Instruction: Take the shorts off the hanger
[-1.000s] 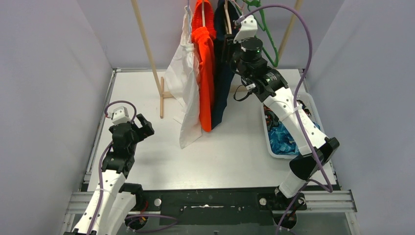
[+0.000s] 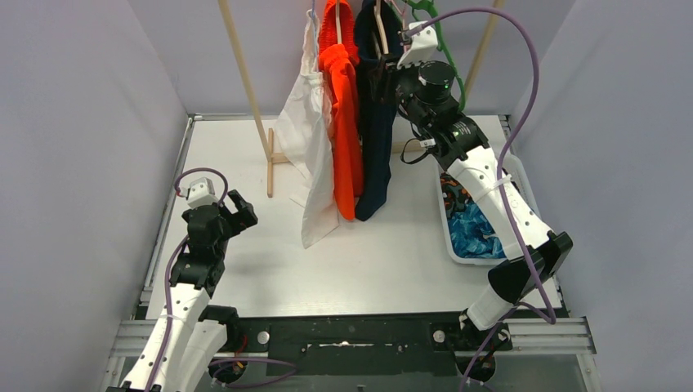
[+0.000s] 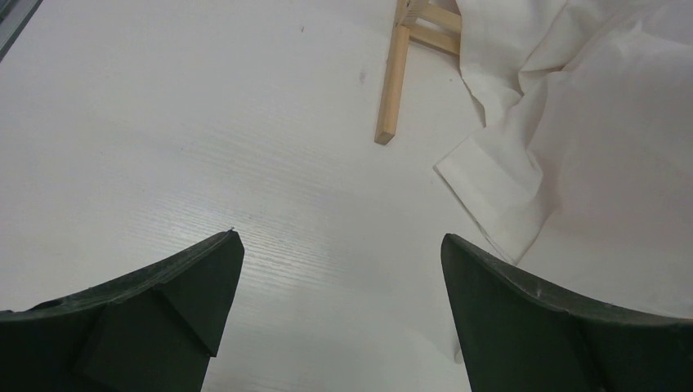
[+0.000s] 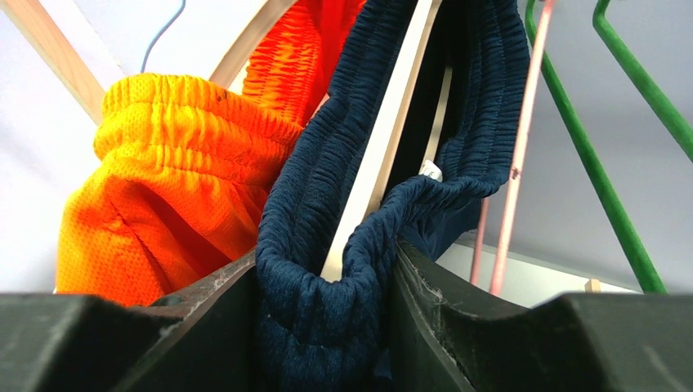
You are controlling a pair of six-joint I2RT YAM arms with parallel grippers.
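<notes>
Dark navy shorts (image 2: 374, 155) hang on a wooden hanger (image 4: 376, 139) at the top centre of the rack. My right gripper is shut on their ribbed waistband, which wraps round the hanger's bar in the right wrist view. Orange shorts (image 2: 342, 131) and white shorts (image 2: 310, 163) hang to their left. My left gripper is open over the white table at the left, with nothing between its fingers, beside the hanging white cloth.
A white bin (image 2: 449, 251) with patterned cloth stands at the right under my right arm. Green hangers (image 4: 605, 188) hang right of the navy shorts. Rack posts (image 2: 245, 73) stand at both sides, and the table's front middle is clear.
My right gripper has moved a little to the right with the navy waistband, and the navy shorts have swung right at the bottom. The left arm is still.
</notes>
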